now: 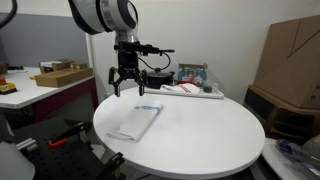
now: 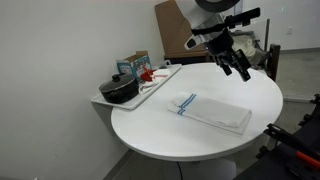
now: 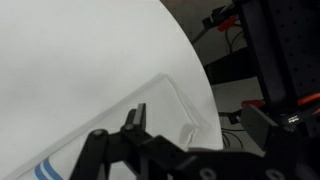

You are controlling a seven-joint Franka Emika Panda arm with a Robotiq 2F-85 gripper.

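Observation:
A folded white cloth with blue stripes near one end (image 1: 138, 122) lies flat on the white round table, towards the side nearest the arm's base. Above it hangs my gripper (image 1: 129, 91), its two fingers spread wide and nothing between them. In the second exterior view the gripper (image 2: 237, 73) is up over the cloth (image 2: 218, 111), clear of it. The wrist view looks down on a corner of the cloth (image 3: 135, 118), with blue stripes at lower left; the gripper's dark fingers (image 3: 268, 130) cover part of the lower area.
At the table's far side stands a tray (image 2: 108, 98) with a black lidded pot (image 2: 122, 88), a red-and-white cloth (image 2: 152, 75) and a picture box (image 2: 132, 66). Much of the round table (image 1: 215, 125) is bare.

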